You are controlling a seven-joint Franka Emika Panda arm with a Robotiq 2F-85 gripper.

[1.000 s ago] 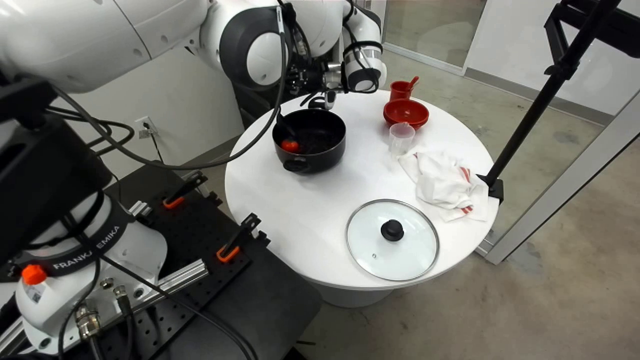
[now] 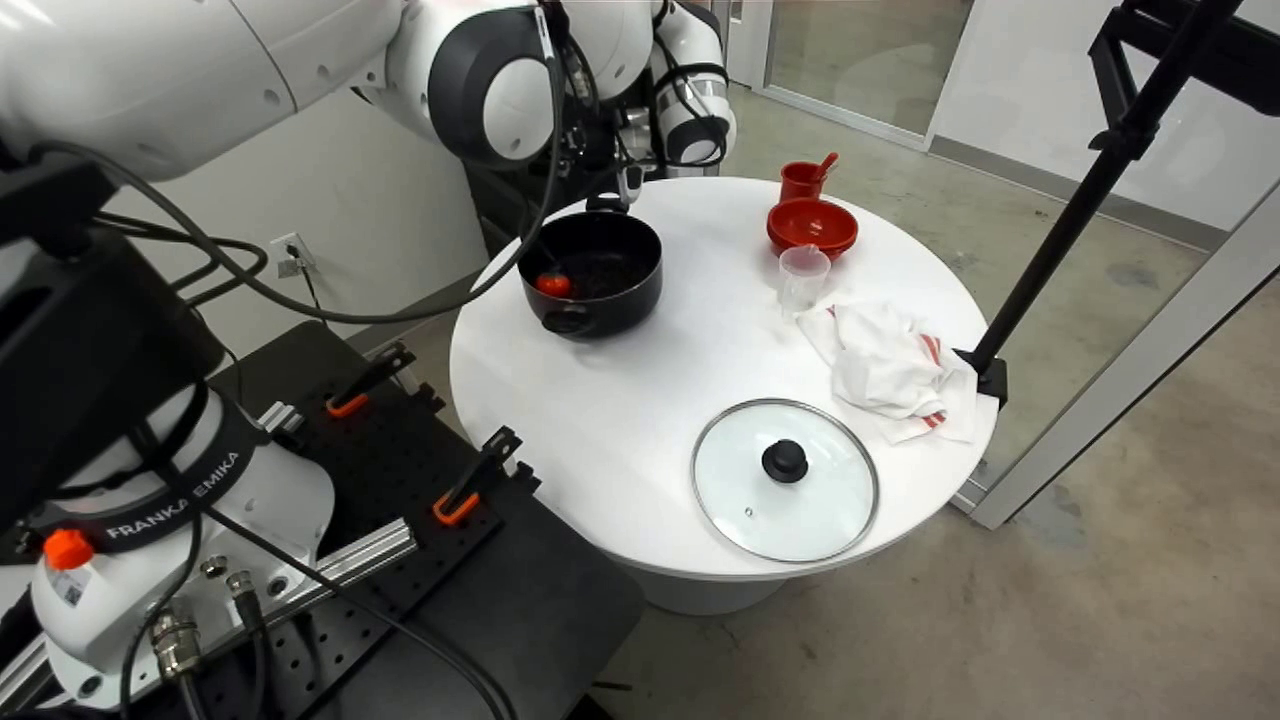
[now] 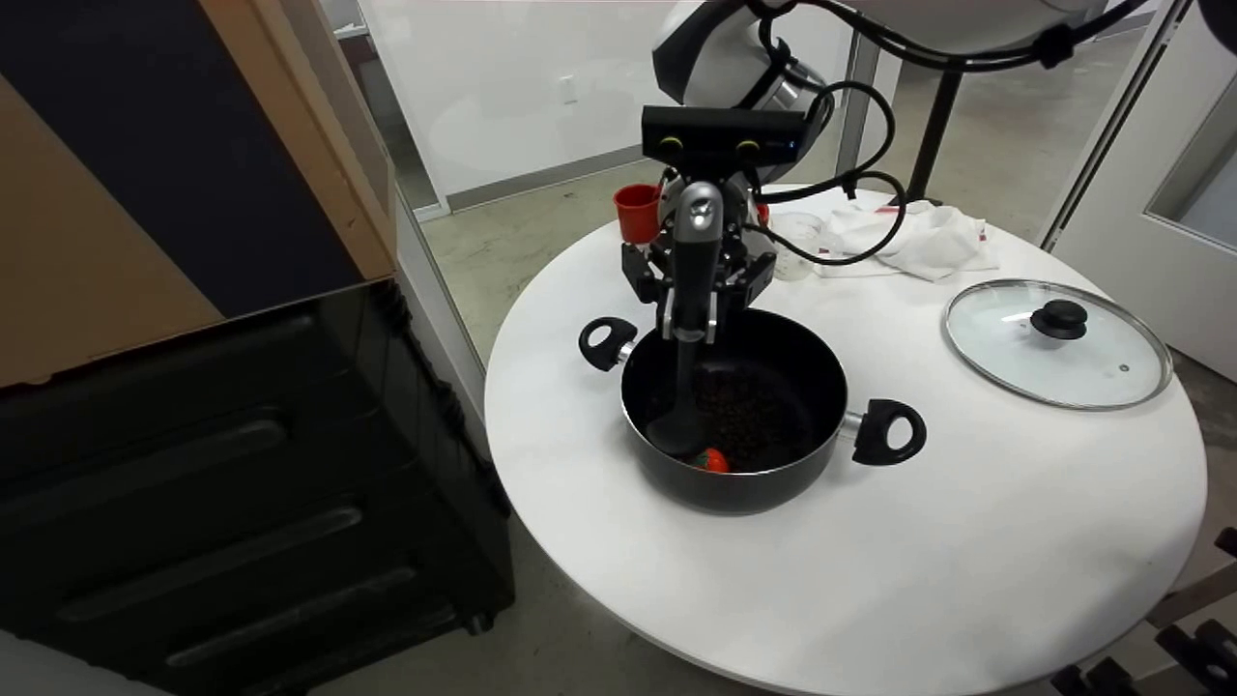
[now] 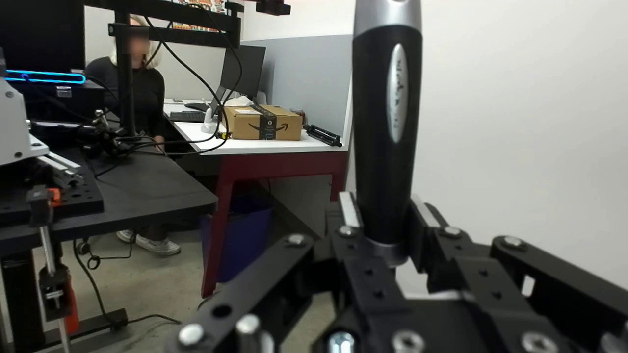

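My gripper (image 3: 691, 331) is shut on the handle of a black ladle (image 3: 696, 273), which stands nearly upright. In the wrist view its dark handle (image 4: 386, 129) rises between the two fingers. The ladle's head is down inside the black pot (image 3: 742, 493), against the near left part of the inside. A red tomato (image 3: 713, 460) touches or lies close beside the head. Small dark pieces (image 3: 742, 412) cover the pot's bottom. From the other side, the pot (image 2: 618, 314) stands on the white table with the tomato (image 2: 553, 284) near its left wall.
A glass lid (image 2: 786, 516) lies flat near the table's front. Red bowls (image 2: 811, 226), a red cup (image 2: 800, 182), a clear cup (image 2: 801, 278) and a white cloth (image 2: 888, 360) occupy the right side. The table's middle is clear.
The pot has shifted left and slightly back on the table, with the tomato inside it. My arm and the ladle have moved the same way. Lid, bowls and cloth are where they were.
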